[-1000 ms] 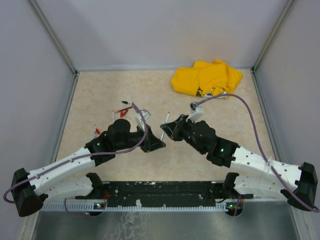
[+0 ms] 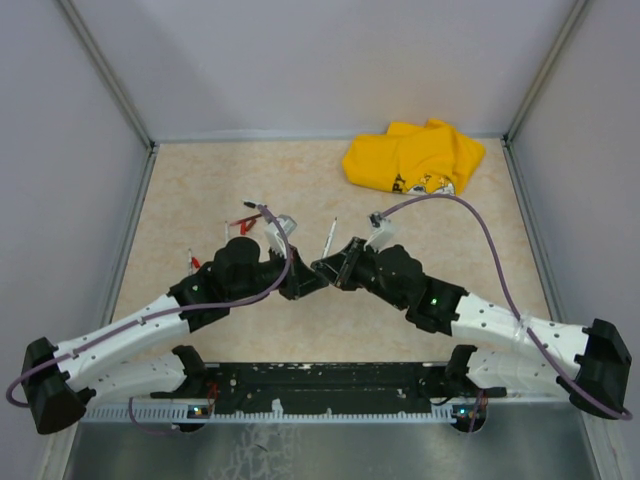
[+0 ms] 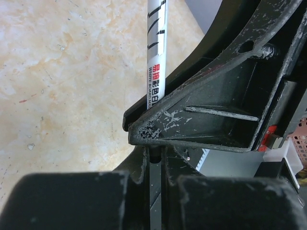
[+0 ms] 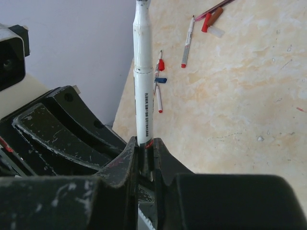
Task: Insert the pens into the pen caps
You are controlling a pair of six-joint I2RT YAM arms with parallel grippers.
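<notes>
A white whiteboard pen [image 4: 143, 96] rises from between the fingers of my right gripper, which is shut on its lower part. Its dark tip [image 4: 142, 3] points away from the fingers. In the left wrist view, the pen [image 3: 156, 57] passes between the right gripper's fingers [image 3: 192, 120]. Just below, my left gripper is shut on a small black piece [image 3: 155, 154] in line with the pen. Whether this piece is a cap or the pen's own dark end I cannot tell. From above, both grippers meet near mid-table.
On the left of the table lie loose pens, among them a grey-white one [image 4: 187, 42], along with a red cap [image 4: 206, 22], a brown cap [image 4: 215, 16] and a blue cap [image 4: 161, 80]. A yellow cloth [image 2: 415, 160] rests at the back right. Mid-back is clear.
My right gripper has moved left and toward the front along the pen, closing onto the left gripper. The left arm has barely moved.
</notes>
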